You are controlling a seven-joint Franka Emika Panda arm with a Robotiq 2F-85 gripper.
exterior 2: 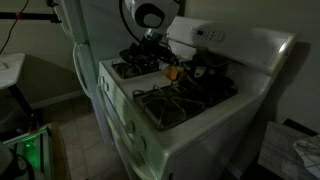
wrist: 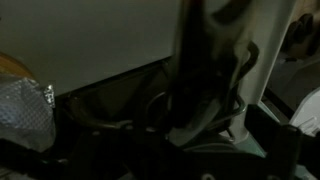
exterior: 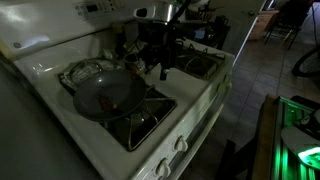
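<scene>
My gripper (exterior: 159,66) is open above the stove, between the front burner and the far one, its fingers pointing down. In exterior view 2 the gripper (exterior 2: 148,50) hangs over the stovetop left of a small orange item (exterior 2: 171,73). A dark, glossy upright shape (wrist: 205,70) fills the middle of the wrist view; what it is I cannot tell. Dark fingers show along the bottom of that view. A grey frying pan (exterior: 108,92) sits on the nearer burners, with a small reddish-brown bit inside.
Crumpled foil (wrist: 27,112) shows at the left of the wrist view. Burner grates (exterior 2: 175,103) cover the stovetop, and the back panel (exterior: 60,30) rises behind. Oven knobs (exterior: 181,144) line the front. A bare white strip (exterior: 183,87) lies between the burner areas.
</scene>
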